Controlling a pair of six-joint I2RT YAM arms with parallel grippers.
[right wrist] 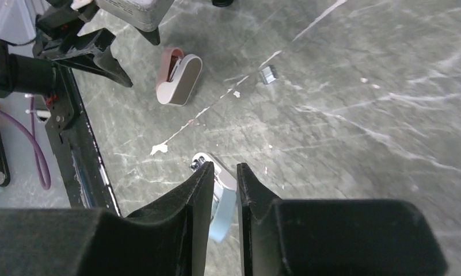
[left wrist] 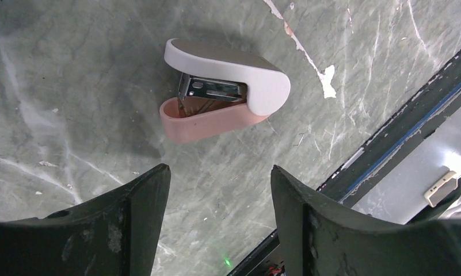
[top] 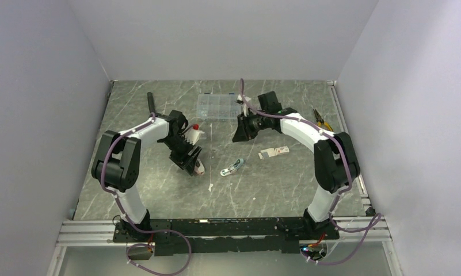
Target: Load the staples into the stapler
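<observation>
A pink-and-white stapler [left wrist: 262,80] lies on the table, gaping to show its metal staple track [left wrist: 215,89]. My left gripper hovers close beside it, open, with bare table between the fingers; in the top view it partly covers the stapler [top: 200,168]. A small shiny piece, perhaps a staple strip [right wrist: 267,75], lies apart from that stapler on the bare table. Over the table near the clear box is my right gripper [top: 242,138]. Its fingers are a narrow gap apart, with nothing held between them [right wrist: 225,168].
A light-blue and white stapler-like tool [top: 232,167] lies mid-table. Behind is a clear compartment box [top: 202,107]. A white and beige packet [top: 274,152] sits to the right, and yellow-handled pliers [top: 322,121] at the right edge. The front right table is clear.
</observation>
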